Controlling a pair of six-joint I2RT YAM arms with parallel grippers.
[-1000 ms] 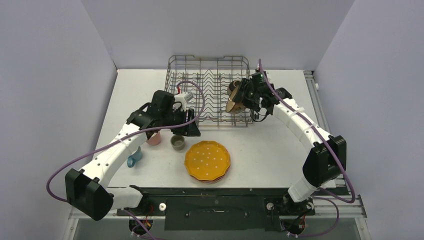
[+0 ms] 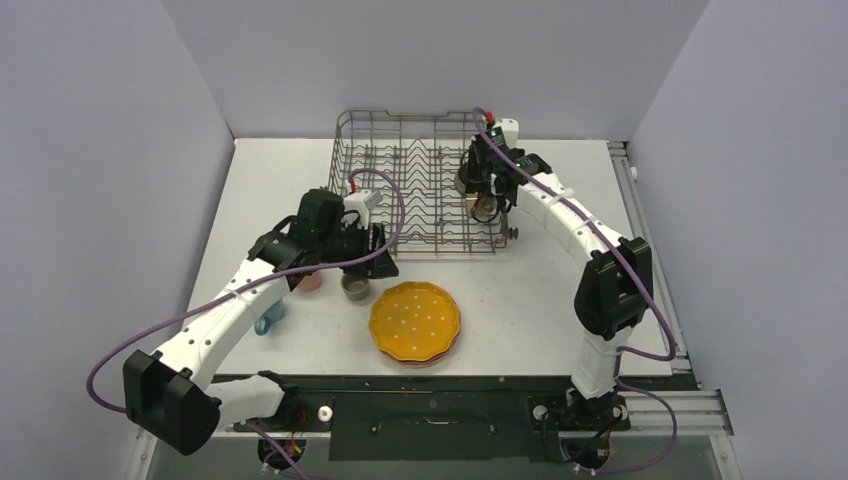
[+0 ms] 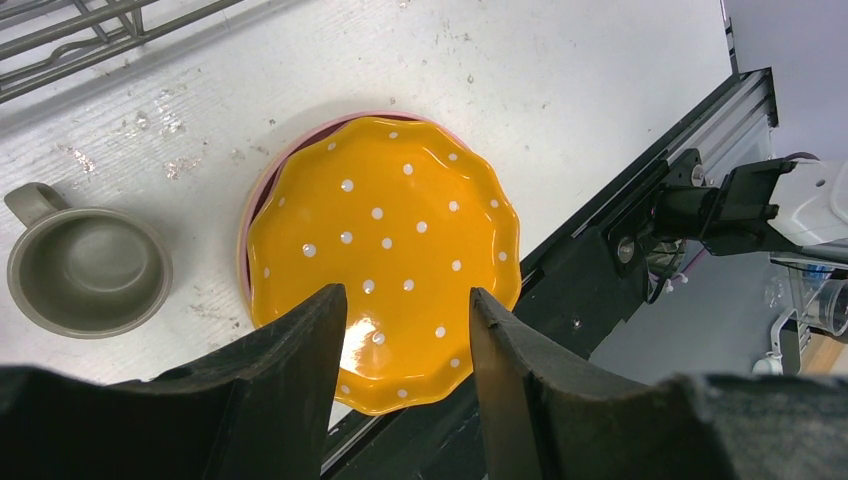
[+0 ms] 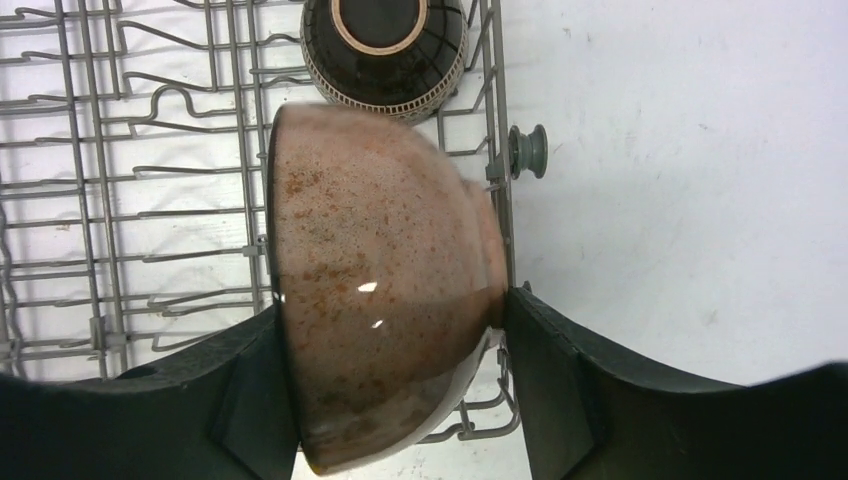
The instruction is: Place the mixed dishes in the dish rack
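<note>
My left gripper is open and empty above a yellow dotted plate point(image 3: 380, 230), which rests on a pink-edged dish point(image 3: 246, 235) on the counter. Beside them sits a grey-green mug point(image 3: 92, 265). In the right part of the wire dish rack point(image 2: 370, 246), a brown speckled bowl point(image 4: 375, 280) stands tipped on its side. My right gripper straddles it, one finger by the rim and the other by the foot; whether they press on it cannot be told. A black bowl point(image 4: 395, 60) lies base up just behind it.
A blue mug point(image 2: 268, 316) and a pink cup point(image 2: 311, 281) stand at the left, partly under my left arm. The left and middle of the rack look empty. Bare counter lies at the right front.
My right gripper has moved left and toward the back over the rack. The brown bowl has turned and shifted slightly right. The left arm has barely moved.
</note>
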